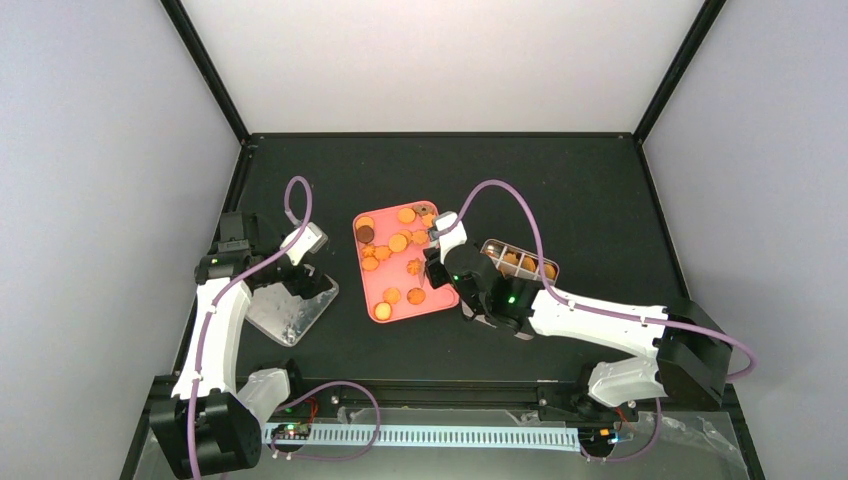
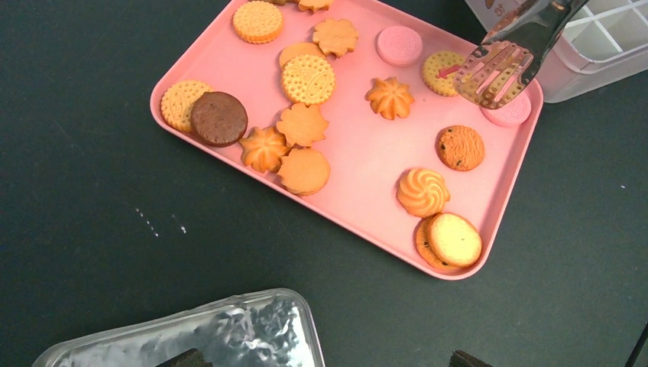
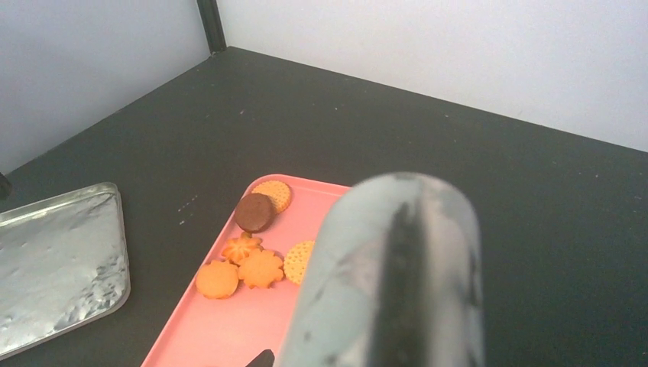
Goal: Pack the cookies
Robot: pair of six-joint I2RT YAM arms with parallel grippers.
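A pink tray (image 2: 351, 199) holds several assorted cookies: round crackers (image 2: 308, 79), swirl cookies (image 2: 422, 192), a brown one (image 2: 218, 119). My right gripper (image 1: 430, 262) is over the tray's right side, a slotted metal tool at it (image 2: 493, 73). A blurred metal shape fills the middle of the right wrist view; whether the fingers hold it I cannot tell. My left gripper (image 1: 305, 282) hangs over the silver tray (image 2: 244, 336), its fingertips apart at the bottom of the left wrist view.
A white compartment box (image 1: 520, 262) with cookies in some cells stands right of the pink tray, partly under the right arm. The back of the dark table is clear.
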